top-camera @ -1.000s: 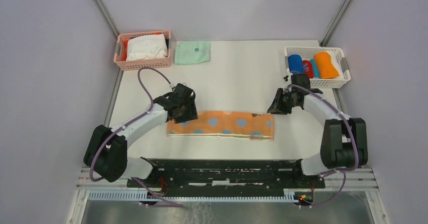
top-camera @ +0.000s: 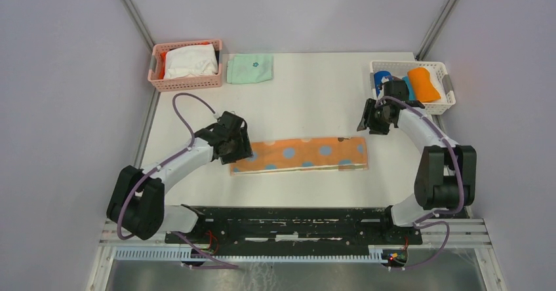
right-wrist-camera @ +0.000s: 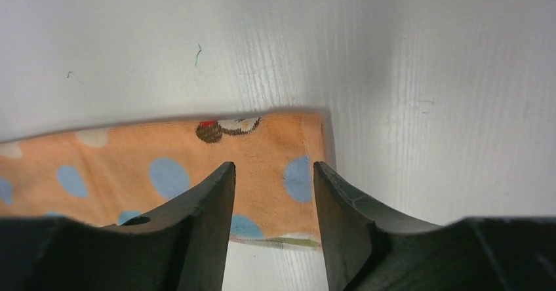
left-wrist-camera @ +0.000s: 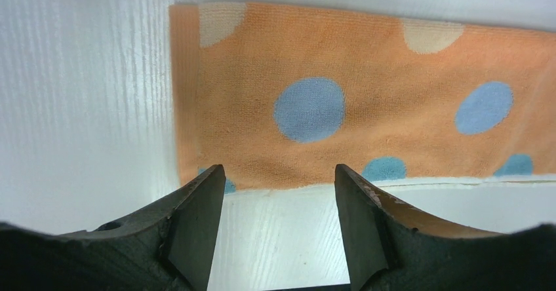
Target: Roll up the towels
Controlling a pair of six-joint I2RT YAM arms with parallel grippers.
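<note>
An orange towel (top-camera: 301, 152) with blue dots lies folded into a long flat strip across the front middle of the table. Over its left end hovers my left gripper (top-camera: 247, 147), open. In the left wrist view the towel (left-wrist-camera: 367, 75) spreads beyond the left gripper, and nothing is between the fingers. My right gripper (top-camera: 367, 124) stands open just past the towel's far right corner. The right wrist view has the towel's right end (right-wrist-camera: 272, 166) partly behind the fingers of the right gripper, with no cloth visibly pinched.
At the back left, a pink basket (top-camera: 190, 82) holds a white cloth (top-camera: 191, 61). Beside it lies a folded mint towel (top-camera: 250, 69). A white basket (top-camera: 393, 65) at the back right contains an orange roll (top-camera: 423, 84) and a blue roll (top-camera: 381, 78). Bare table (top-camera: 315, 101) lies between.
The orange towel has shifted slightly right and toward the back. The right gripper is farther right and back than before.
</note>
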